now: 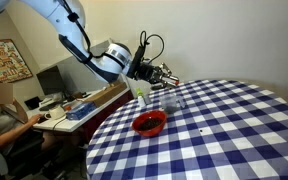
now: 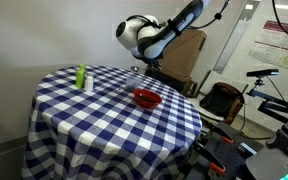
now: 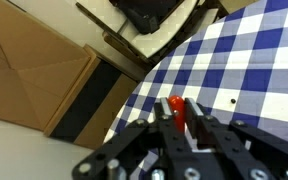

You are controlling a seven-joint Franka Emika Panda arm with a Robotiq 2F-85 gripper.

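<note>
My gripper [image 1: 171, 81] hangs above the far part of the checked table, beyond the red bowl [image 1: 149, 122]. In the wrist view its fingers are close together, shut on a small upright red object [image 3: 178, 112]; too little of it shows to say what it is. A clear container [image 1: 172, 103] stands on the table below the gripper. Dark contents lie in the red bowl, which also appears in the second exterior view [image 2: 147, 98].
A green bottle [image 2: 80, 78] and a white bottle [image 2: 89, 84] stand together on the table. Much of the blue-and-white checked tablecloth [image 1: 219, 125] is bare. A person sits by a desk at the left of the first exterior view.
</note>
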